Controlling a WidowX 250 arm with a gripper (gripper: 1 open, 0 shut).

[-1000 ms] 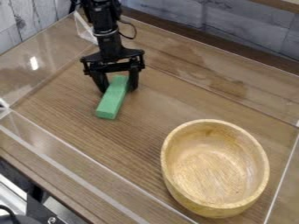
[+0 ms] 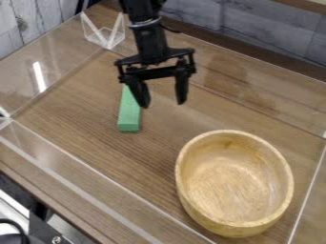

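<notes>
My gripper point(image 2: 151, 93) hangs over the wooden table, its two dark fingers spread wide apart and open, with nothing seen between them. A green oblong block point(image 2: 129, 119) lies on the table just left of and below the gripper, its far end partly behind the left finger.
A pale yellow oval bowl point(image 2: 234, 212) takes up the lower right of the table. The table point(image 2: 64, 133) is clear to the left and at the back right. A dark object point(image 2: 10, 232) shows at the lower left edge.
The gripper has moved right, off the green block, and looks wider spread than before. The block lies at a similar spot, more upright in the view than a second ago.
</notes>
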